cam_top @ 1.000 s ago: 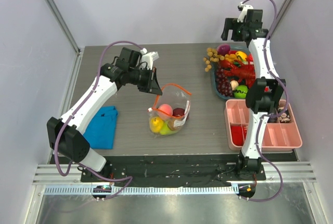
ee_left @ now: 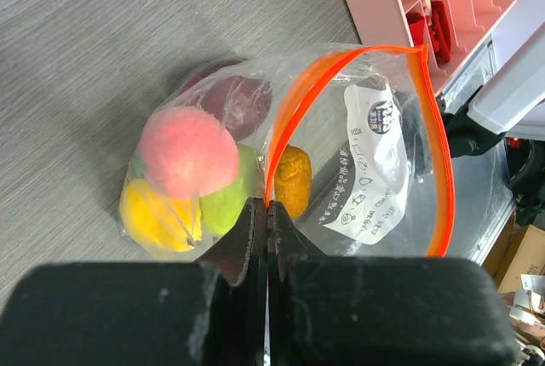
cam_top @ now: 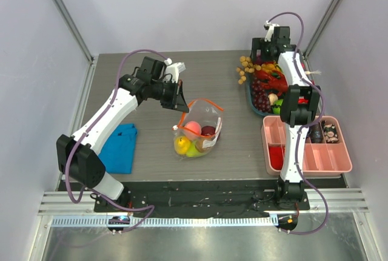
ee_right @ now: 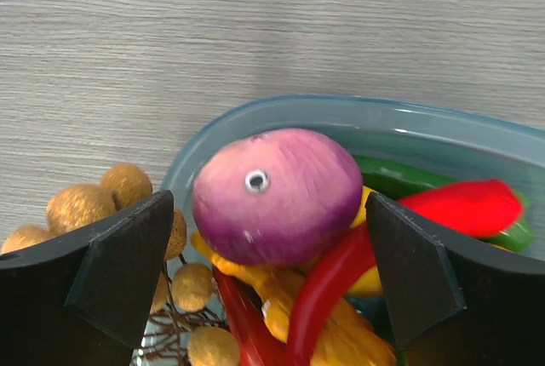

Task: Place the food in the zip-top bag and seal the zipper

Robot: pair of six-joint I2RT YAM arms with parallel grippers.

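Observation:
The clear zip top bag point(cam_top: 209, 115) with an orange zipper rim stands gaping on the table. Inside it lie a pink peach point(ee_left: 189, 151), a yellow fruit point(ee_left: 157, 215), a green one point(ee_left: 232, 191), a dark round one point(ee_left: 238, 104) and a brown piece point(ee_left: 293, 180). My left gripper is shut on the bag's orange rim. Over the food tray point(ee_right: 417, 115), my right gripper is spread wide, its fingers on either side of a purple round food point(ee_right: 277, 196). No clear contact shows between the fingers and this food.
Orange-brown berries point(ee_right: 81, 208), red peppers point(ee_right: 468, 210) and a red lobster point(cam_top: 273, 82) crowd the tray around the purple food. A pink divided box point(cam_top: 327, 159) sits in front of the tray. A blue cloth point(cam_top: 119, 149) lies at left. The table's middle is taken up by the bag.
My right gripper has come down and toward the left, so the purple food now sits large between its open fingers. The left arm and the bag have stayed nearly still.

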